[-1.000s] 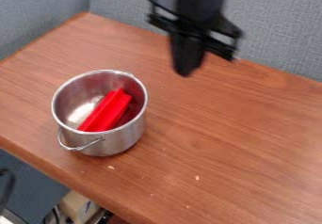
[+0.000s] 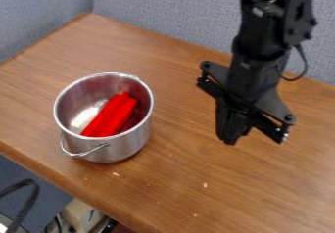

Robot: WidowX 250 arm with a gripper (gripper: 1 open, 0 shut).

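A silver metal pot (image 2: 84, 98) with a wire handle stands on the wooden table at the left, and a red elongated object (image 2: 110, 116) lies inside it. My black gripper (image 2: 230, 129) hangs over the table to the right of the pot, apart from it, shut with nothing visible between its fingers.
The wooden table (image 2: 183, 188) is clear in front and at the back left. Grey padded walls (image 2: 39, 7) stand behind and to the left. Dark cables lie off the table's edge at the lower left.
My gripper has moved from the upper middle, near the pot, rightward and lower in the view. The pot and red object stay in place.
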